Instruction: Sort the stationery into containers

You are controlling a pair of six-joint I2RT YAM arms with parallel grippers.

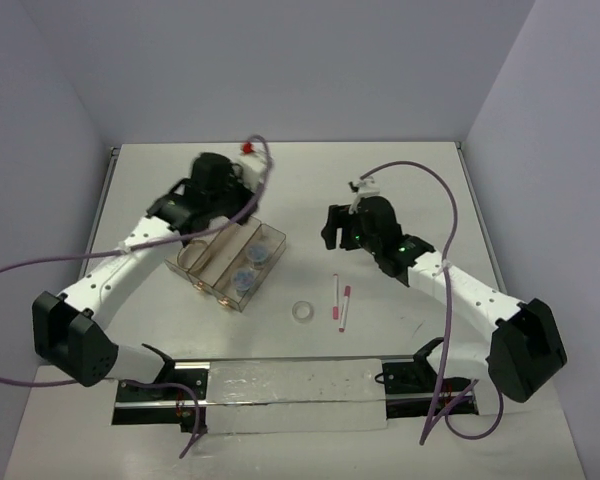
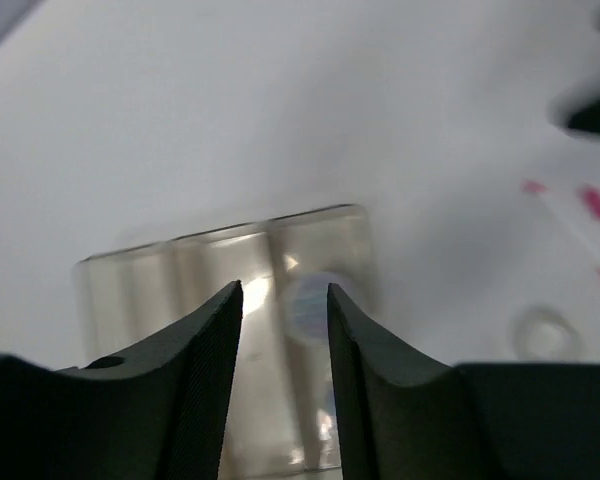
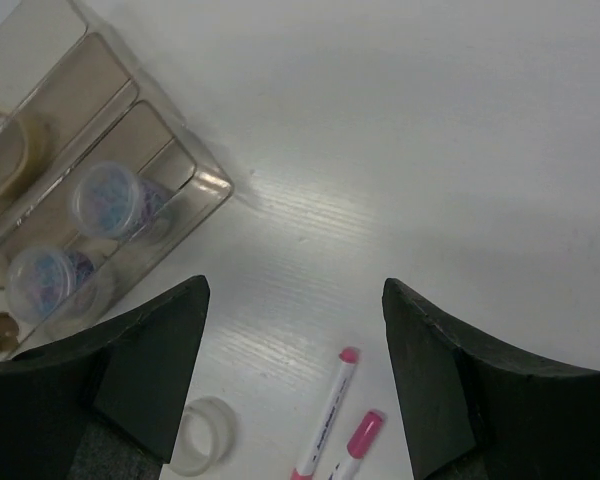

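A clear divided box (image 1: pixel 225 264) stands on the left of the table. Its left compartment holds a tan tape roll (image 3: pixel 34 158), the middle one looks empty, and two round tubs, a rear tub (image 1: pixel 257 252) and a front tub (image 1: pixel 243 280), occupy the right one. Outside it lie a whitish tape ring (image 1: pixel 302 312) and two white pens with pink-red ends, a left pen (image 1: pixel 335 297) and a right pen (image 1: pixel 344 309). My left gripper, blurred from above, is open and empty above the box. Right of the box, my right gripper hovers open, nothing between its fingers.
Bare white table (image 1: pixel 300 185) stretches behind and between the arms. Walls close in on the left, right and back. A cable trails from each arm, the right cable (image 1: pixel 446 245) arching beside its forearm.
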